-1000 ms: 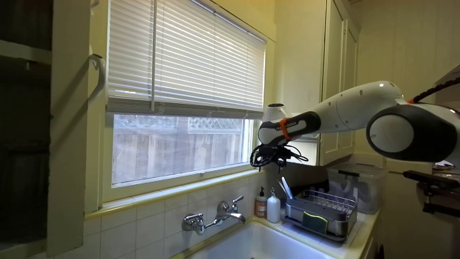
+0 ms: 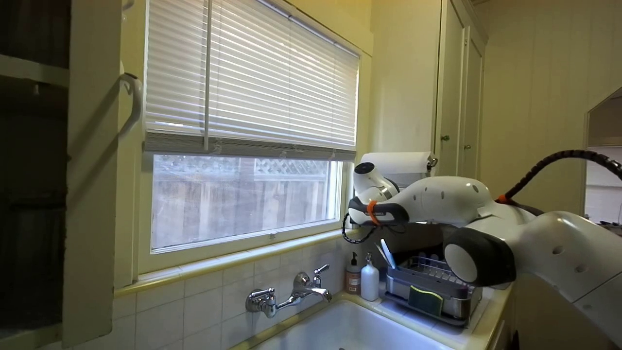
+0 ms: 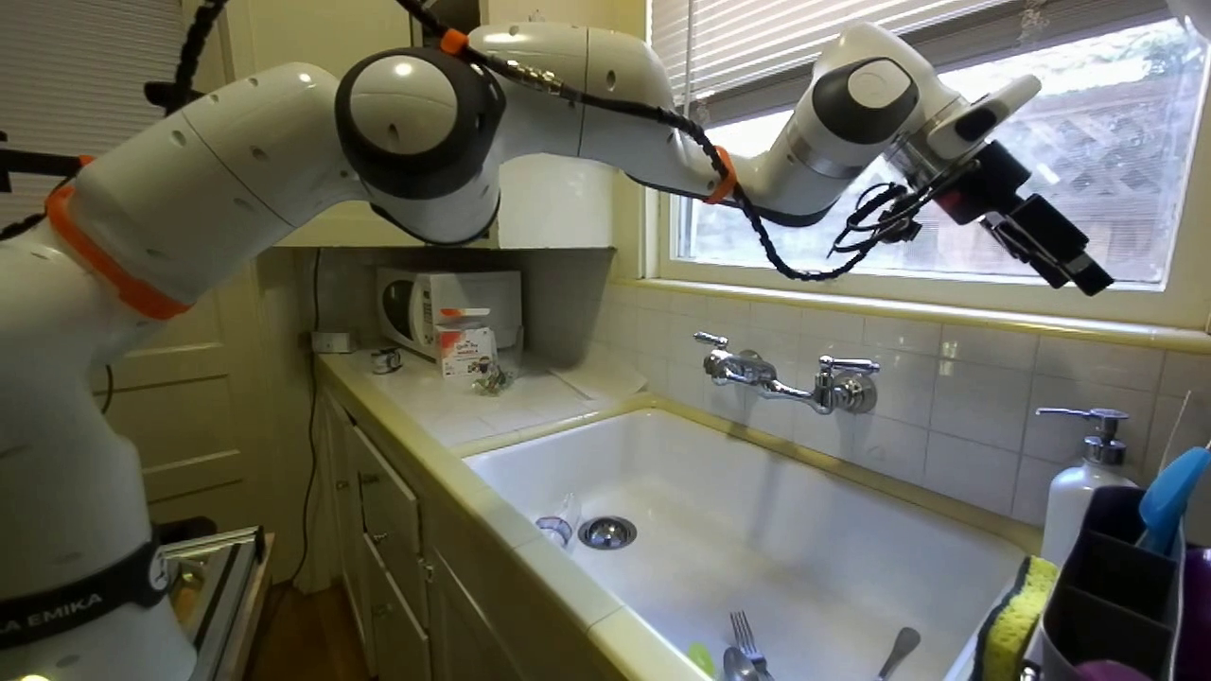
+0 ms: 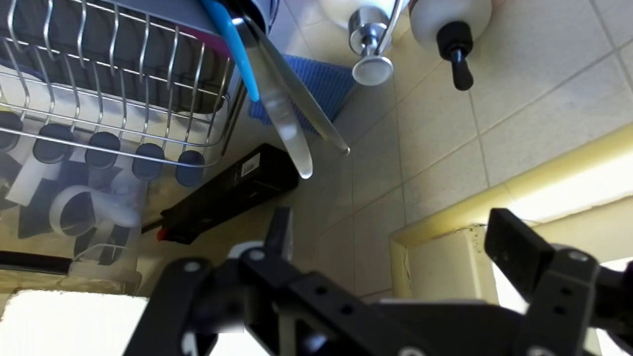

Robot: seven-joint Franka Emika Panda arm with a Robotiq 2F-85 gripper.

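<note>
Angled downward near the window, my gripper point(image 3: 1079, 278) hangs in the air to the right of the sink in the second exterior view. The wrist view shows its two black fingers spread wide, so the gripper is open with nothing between them. Beyond the fingers lie the tiled wall, the window sill point(image 4: 552, 178) and a black box point(image 4: 237, 193). A dish rack point(image 4: 118, 89) with upright knives point(image 4: 285, 118) stands at upper left there. In the first exterior view the arm hides the gripper's fingers.
Two soap bottles point(image 2: 370, 280) stand between the faucet point(image 2: 291, 297) and the rack point(image 2: 434, 291). The paper towel roll point(image 2: 399, 162) hangs behind the arm. Cutlery, including a fork point(image 3: 746, 637), lies in the sink point(image 3: 681, 499). An open cabinet door point(image 2: 93, 175) stands at left.
In the first exterior view, the arm has dropped and its elbow has swung left. The wrist has tilted, and the gripper's fingers no longer show below it. The rack and bottles are unmoved.
</note>
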